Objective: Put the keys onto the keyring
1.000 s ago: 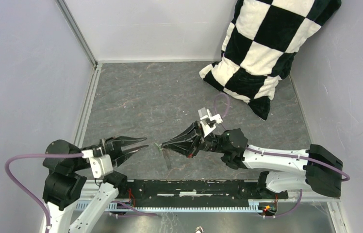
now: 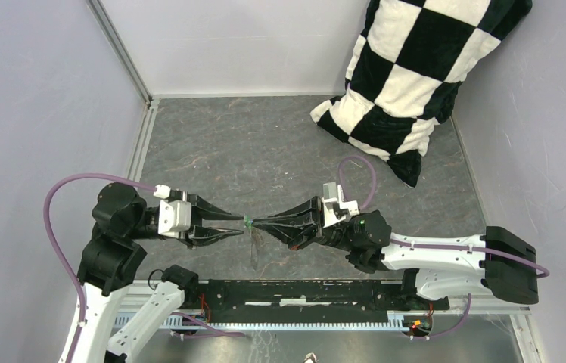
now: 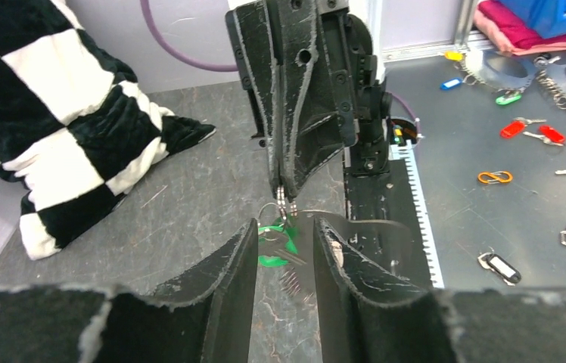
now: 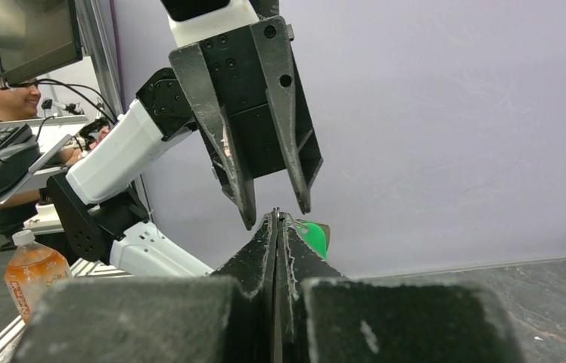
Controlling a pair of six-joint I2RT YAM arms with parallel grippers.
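Observation:
My right gripper is shut at the thin wire loop of a keyring (image 3: 274, 240), which carries green tags, a short coil and a clear plate (image 3: 386, 238). From above, the keyring's green part (image 2: 248, 221) shows at the right fingertips, with the clear plate hanging below. Facing it from the left is my left gripper (image 2: 243, 224), open, its two fingertips just short of the green part. Nothing is clearly gripped by the left fingers. Keys with red tags (image 3: 549, 134) and black-tagged keys (image 3: 501, 266) lie on the grey table in the left wrist view.
An orange clip (image 3: 495, 177) and further clear-plate chains (image 3: 499, 72) lie on the table near a blue bin (image 3: 560, 13). A checkered cushion (image 2: 416, 72) leans at the back right. The grey floor (image 2: 227, 151) behind the grippers is clear.
The left gripper has come up and rightward to the keyring and straightened. The right arm has shifted slightly, and the clear plate has swung to hang more upright.

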